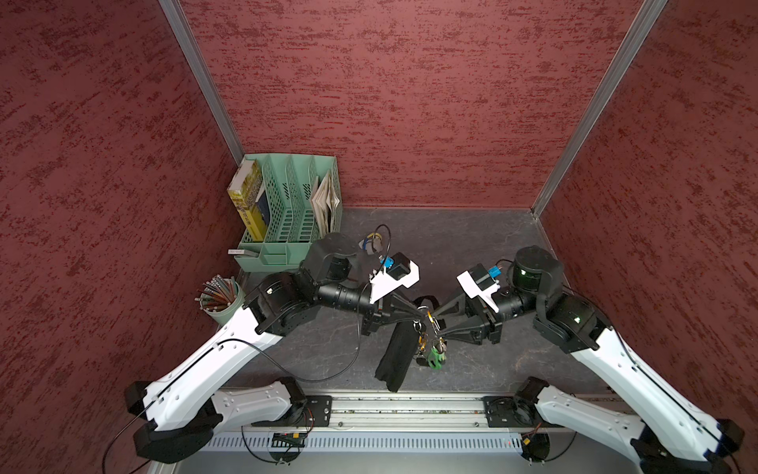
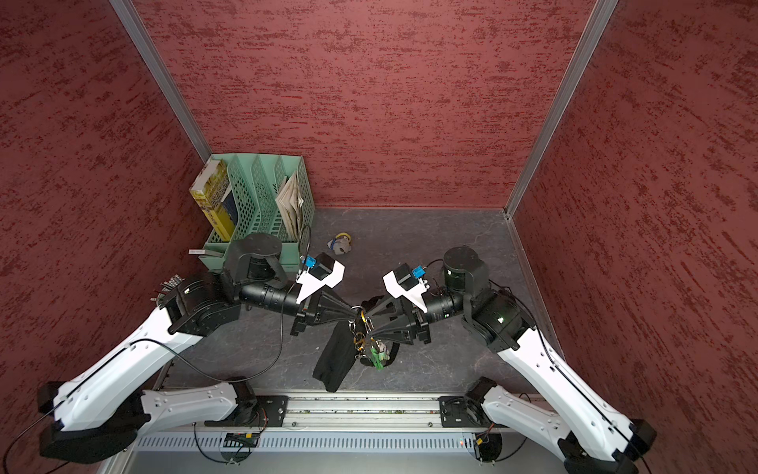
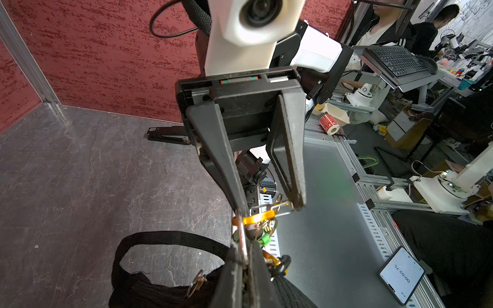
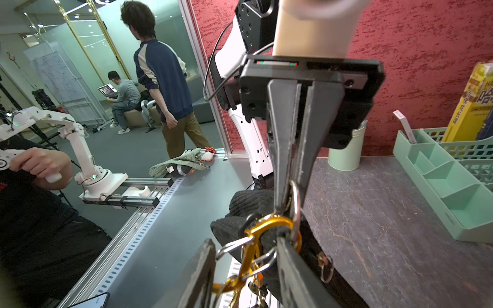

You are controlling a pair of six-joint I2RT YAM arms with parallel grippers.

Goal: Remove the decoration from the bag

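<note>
A black bag (image 1: 394, 359) with a strap lies at the front middle of the table. Above it hangs the decoration, a bunch of gold and silver carabiners and rings (image 4: 251, 251) with a green piece (image 1: 434, 355). My left gripper is shut at the silver ring and clips, coming from the left; a thin silver piece shows at its tips. Opposite it, my right gripper (image 1: 442, 324) has its fingers apart around the carabiners, with the gold one (image 3: 256, 218) near its tips. Whether the right fingertips touch the metal I cannot tell.
A green organiser (image 1: 288, 252) with books stands at the back left, a pencil cup (image 1: 221, 304) in front of it. A small grey item (image 2: 340, 245) lies behind the arms. The back right of the table is clear.
</note>
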